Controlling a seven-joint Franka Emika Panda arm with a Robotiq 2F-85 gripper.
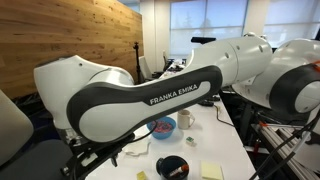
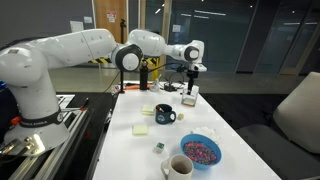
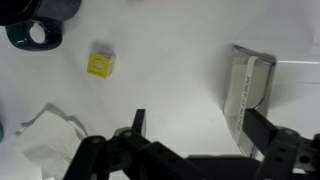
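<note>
In the wrist view my gripper stands open, its two dark fingers far apart and only bare white table between them. A clear-lidded box lies just beyond the right finger; whether they touch I cannot tell. Up and to the left sits a small yellow block, beside a dark mug. At the lower left is a crumpled white cloth or tissue. From exterior view 2, the gripper hangs at the table's far end, near the box.
A blue bowl with reddish contents and a pale mug stand at the opposite end of the table. Between them and the dark mug are a small green-and-white block and a pale yellow square. Much of the white tabletop is bare.
</note>
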